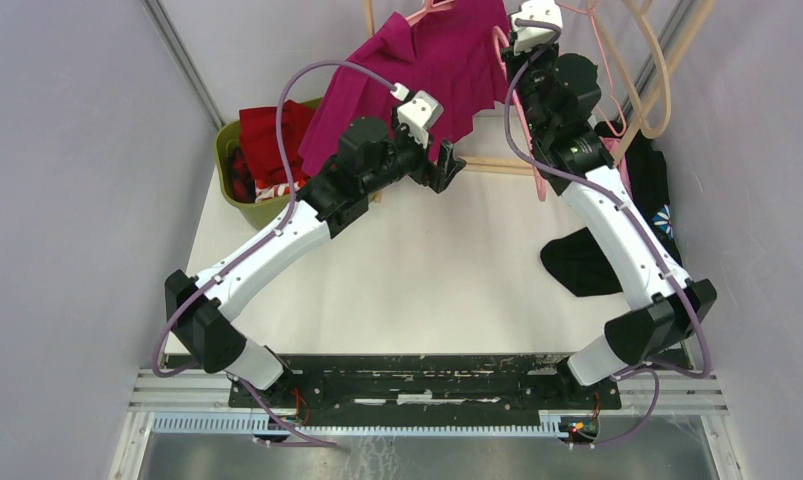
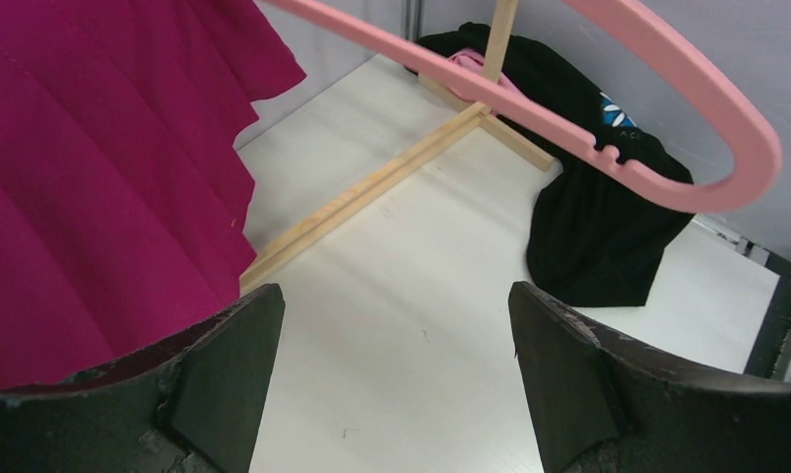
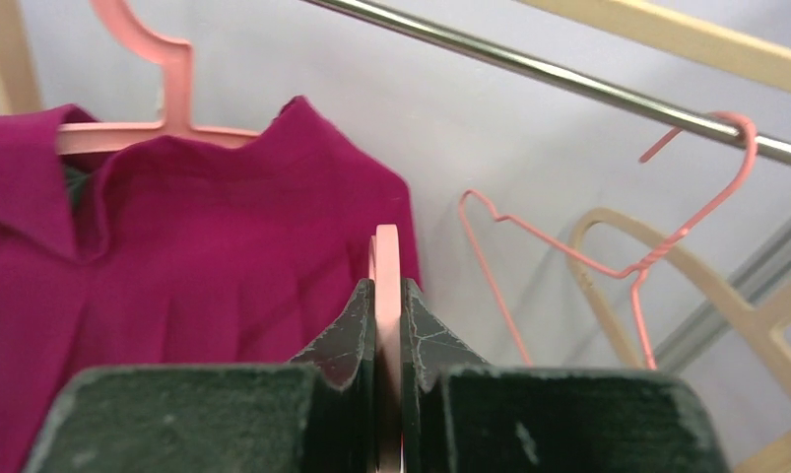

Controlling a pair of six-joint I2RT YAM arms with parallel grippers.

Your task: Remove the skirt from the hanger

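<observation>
A bare pink hanger (image 1: 522,122) is gripped by my right gripper, its thin pink edge standing between the shut fingers. In the left wrist view no cloth hangs from the part of this hanger (image 2: 559,128) that shows. My left gripper (image 1: 447,168) is open over the table, nothing between its fingers. Black cloth (image 1: 583,262) lies crumpled on the table at the right; whether it is a skirt I cannot tell. A magenta garment (image 1: 427,70) hangs on another pink hanger (image 3: 179,99), just left of the right gripper.
A metal rail (image 3: 529,64) runs across the rack, with an empty thin pink hanger (image 3: 667,241) and a beige hanger (image 3: 736,305) to the right. An olive bin (image 1: 224,170) with red clothes stands at the back left. The table's middle (image 1: 437,270) is clear.
</observation>
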